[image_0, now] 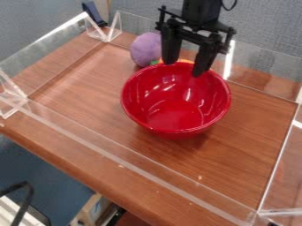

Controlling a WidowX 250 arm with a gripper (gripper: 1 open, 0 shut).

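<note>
A black gripper (186, 55) hangs over the back part of a large red bowl (175, 104), its two fingers pointing down and spread apart, with nothing visible between them. A purple round object (145, 48) sits behind the bowl at the left of the gripper. A small patch of yellow-orange shows just behind the bowl's back rim, partly hidden.
Clear low walls edge the wooden tabletop (83, 97). The left and front right parts of the table are bare. A small dark blue object (92, 12) is at the back left, outside the walls.
</note>
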